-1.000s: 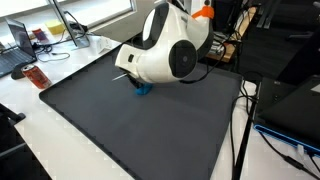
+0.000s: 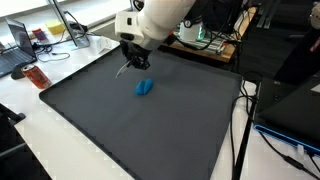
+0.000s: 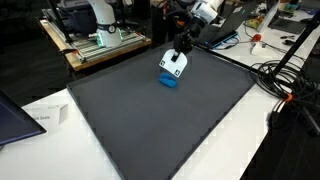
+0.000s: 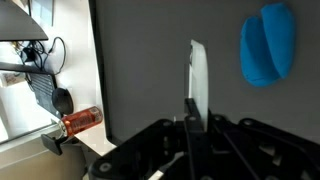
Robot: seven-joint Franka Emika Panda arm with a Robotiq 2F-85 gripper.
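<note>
A thin white flat piece, like a card, hangs below my gripper, which is shut on it. From the wrist the piece is seen nearly edge-on, rising from between the dark fingers. On the dark board lies a small blue object, to the right of the gripper in exterior view 1. The wrist view shows this blue object at upper right as two adjoining lobes, apart from the fingers. The white piece appears clear of the board.
An orange-red can stands off the board's left edge, near a laptop and cables. A cluttered wooden shelf is behind on the right. Much of the board's near half is bare.
The arm has drawn up and back toward the far side, with the white piece shifting slightly left. The blue object, partly hidden earlier, now shows clearly and seems not to have moved.
</note>
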